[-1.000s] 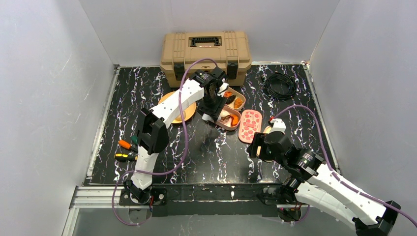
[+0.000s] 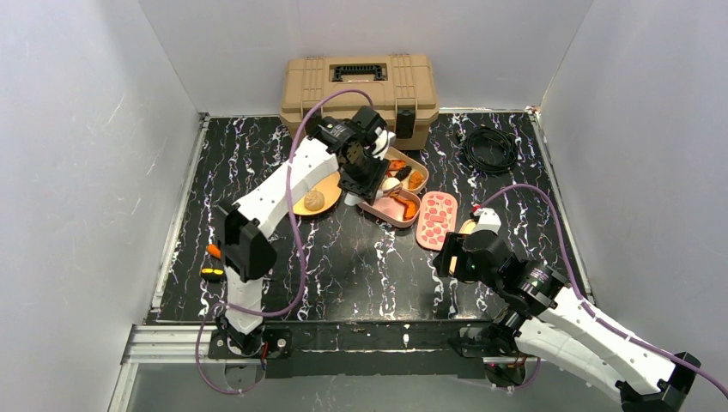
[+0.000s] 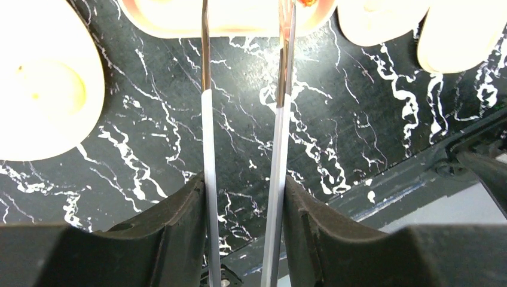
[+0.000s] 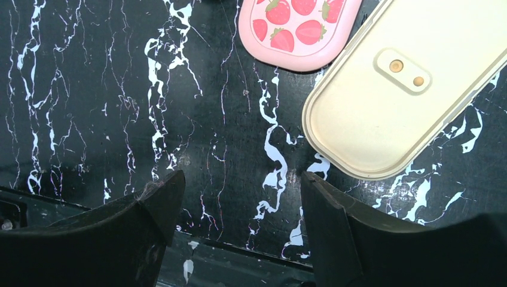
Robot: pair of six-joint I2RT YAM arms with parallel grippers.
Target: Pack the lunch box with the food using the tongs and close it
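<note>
My left gripper is shut on slender metal tongs (image 3: pixel 208 119) with pale handles. The tongs' tips reach over the lunch box, beyond the wrist view's top edge. A pale round piece of food (image 2: pixel 391 184) shows near the tips in the top view; whether it is gripped I cannot tell. Orange pieces (image 2: pixel 409 211) lie in the pink box (image 2: pixel 385 207). Behind it, the second box (image 2: pixel 412 157) holds orange and dark food. A yellow plate (image 2: pixel 332 182) with a round bun (image 2: pixel 314 200) sits to the left. My right gripper is open and empty.
A pink strawberry-patterned lid (image 2: pixel 436 220) and a cream lid (image 4: pixel 388 119) lie right of the boxes. A tan toolbox (image 2: pixel 360 86) stands at the back, a coiled black cable (image 2: pixel 489 149) at the back right. Screwdrivers (image 2: pixel 212 275) lie far left. The front middle is clear.
My left arm has swung left and the tongs have lifted from the pink box. The pale food is now farther back than before. The right arm has stayed in place.
</note>
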